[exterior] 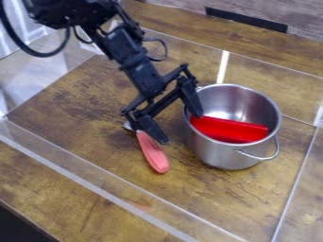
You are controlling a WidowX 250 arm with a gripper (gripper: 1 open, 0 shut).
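Note:
My black gripper (167, 110) stands open, low over the table just left of the steel pot (237, 156). One finger is near the pot's left rim, the other over the head of a pink-handled utensil (154, 154). The utensil lies on the wooden table, its metal head mostly hidden under the gripper, its handle pointing toward the front. Inside the pot rests a red object (229, 127).
The wooden table (63, 132) is clear on the left and at the front. Behind the pot is a pale strip with a dark slot near the back edge. Clear plastic-like edges run along the left and right.

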